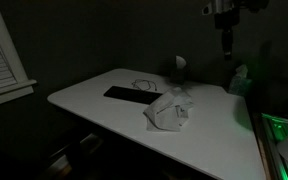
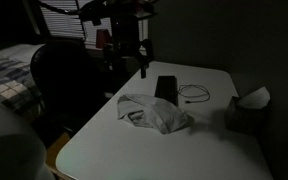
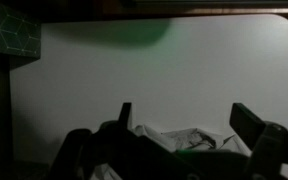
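A crumpled white cloth or bag (image 1: 169,110) lies on the white table (image 1: 99,88), and its folds show in exterior view 2 (image 2: 152,113). Above the table my gripper (image 1: 227,54) hangs pointing down, well clear of the surface. In the wrist view its two dark fingers stand wide apart, so the gripper is open with nothing held. Part of the crumpled white thing (image 3: 189,138) shows beyond the fingers, its lower part hidden by the gripper body.
A flat black object (image 1: 131,95) lies beside the cloth, with a thin cable (image 2: 194,92) near it. A dark box (image 2: 246,115) with white tissue stands at the table's edge by the wall. A patterned box (image 3: 19,36) sits at a corner. Bare tabletop surrounds the cloth.
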